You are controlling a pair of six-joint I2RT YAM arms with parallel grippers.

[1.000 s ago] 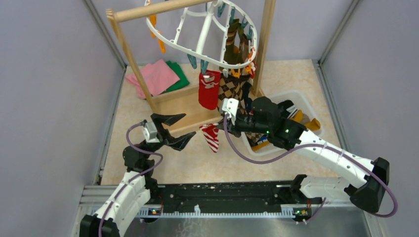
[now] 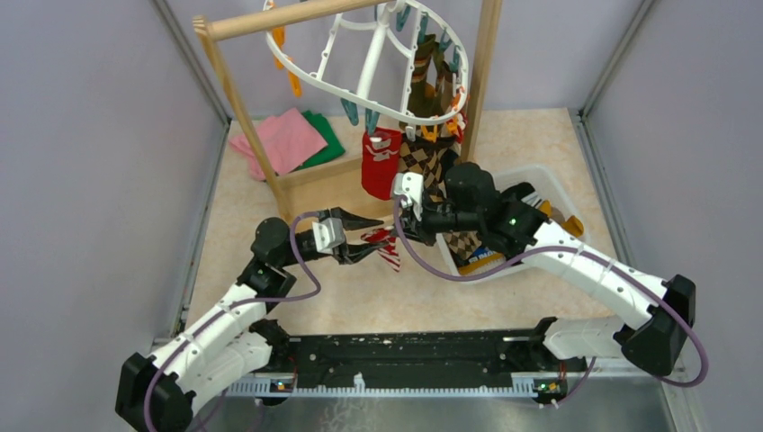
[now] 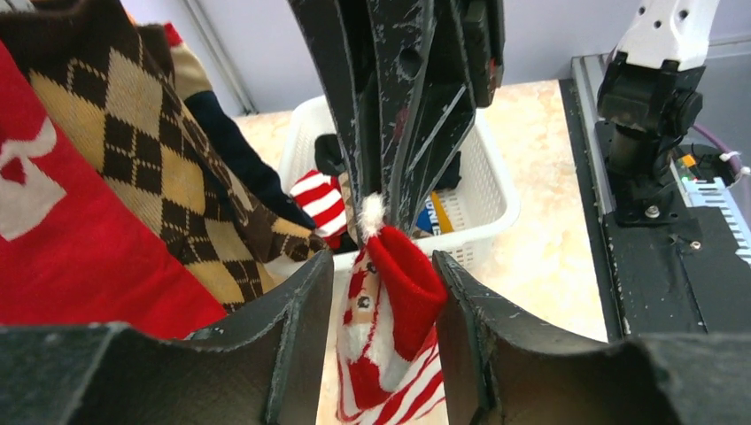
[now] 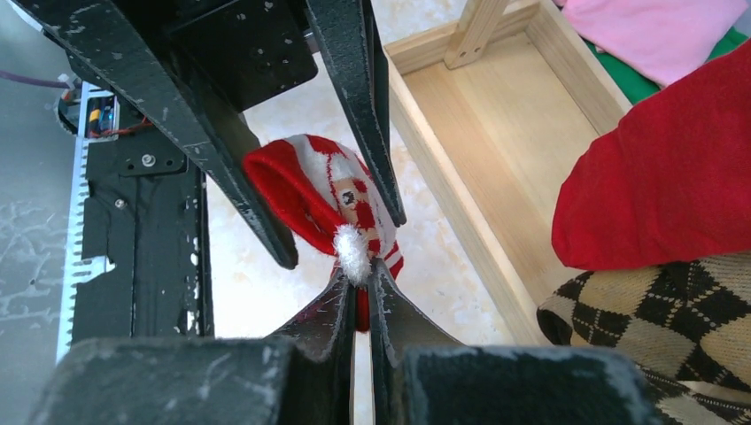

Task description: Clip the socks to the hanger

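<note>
A red-and-white striped sock [image 2: 382,243] hangs in mid-air from my right gripper, which is shut on its white fluffy tip. My left gripper surrounds that sock with parted fingers; whether both touch it I cannot tell. Above, the white hanger ring [image 2: 355,94] carries clips [image 2: 349,108] with several socks, among them a red one [image 2: 380,166] and argyle ones [image 2: 418,157].
A wooden frame [image 2: 225,81] holds the hanger over a wooden tray [image 4: 452,142]. A white bin [image 3: 496,221] of socks stands at the right. Pink cloth [image 2: 283,144] and green cloth lie back left. The front table is clear.
My left gripper has moved right and around the held sock. My right gripper has shifted slightly left with the sock.
</note>
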